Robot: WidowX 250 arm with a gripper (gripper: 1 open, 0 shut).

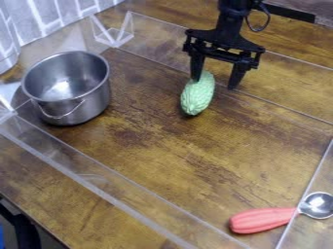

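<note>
My black gripper (pixel 216 68) hangs at the top centre with its two fingers spread apart. A pale green oblong vegetable (pixel 197 94) lies upright in the view on the wooden table, just below the left finger, which touches or nearly touches its upper end. The right finger stands to the right of it, clear of the vegetable.
A steel pot (pixel 68 88) sits at the left. A scoop with a pink handle (pixel 264 219) lies at the front right. Clear plastic strips edge the work area (pixel 156 170), whose middle is bare wood.
</note>
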